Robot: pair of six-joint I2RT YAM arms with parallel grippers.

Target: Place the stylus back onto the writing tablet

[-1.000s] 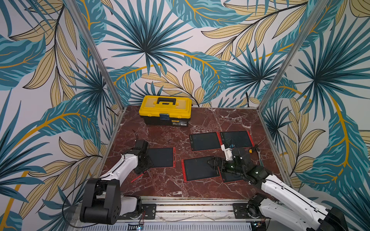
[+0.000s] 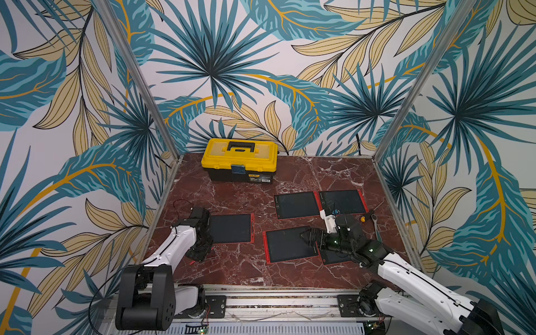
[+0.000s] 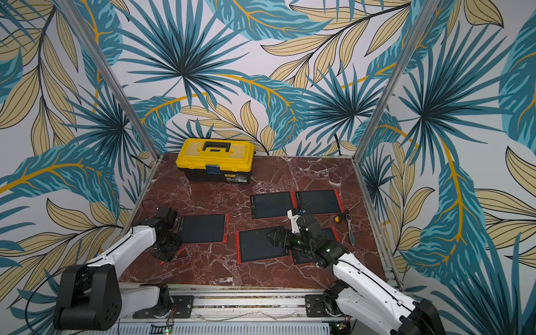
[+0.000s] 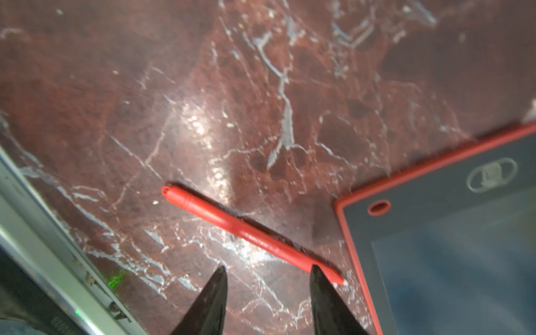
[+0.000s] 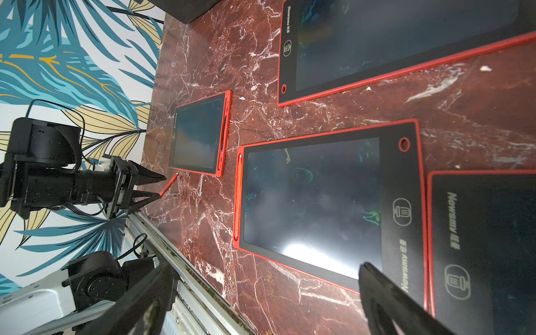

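Observation:
On the marble table lies a red stylus [image 4: 251, 234], slanting just short of the corner of the left writing tablet [image 4: 457, 234]. My left gripper is over it, fingers apart, with the stylus crossing beyond their tips and nothing clasped. That tablet [image 2: 231, 229] has a red edge with a slot on its right side, seen in the right wrist view as a narrow dark slot [image 5: 225, 134]. Above another tablet [image 5: 312, 195], which has a red stylus along its edge, my right gripper stands open and empty.
Two more tablets [image 2: 296, 205] lie toward the back right, and one is partly under the right arm. A yellow toolbox [image 2: 240, 159] stands at the back. Tools, including a ratchet [image 2: 375, 225], lie at the right. The front strip is bare.
My left gripper has shifted left and slightly toward the front, now covering most of the stylus in the top left view. The right arm has stayed still.

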